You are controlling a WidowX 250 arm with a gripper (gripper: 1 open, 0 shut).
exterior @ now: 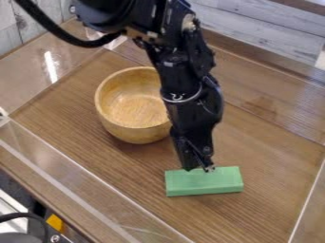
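A pale green rectangular block (203,185) lies on the wooden table in the lower middle. My black gripper (196,161) hangs at the block's back edge, its fingertips just over or at it; whether they touch cannot be told. It looks shut, with nothing visible between the fingers. A round tan wooden bowl (124,106) stands behind and to the left of the block, partly hidden by my arm.
The wooden table (273,152) has free room right of and behind the block. Its clear-edged front left side borders a dark area with cables and a small yellow piece (55,222). A whitewashed wall stands at the back.
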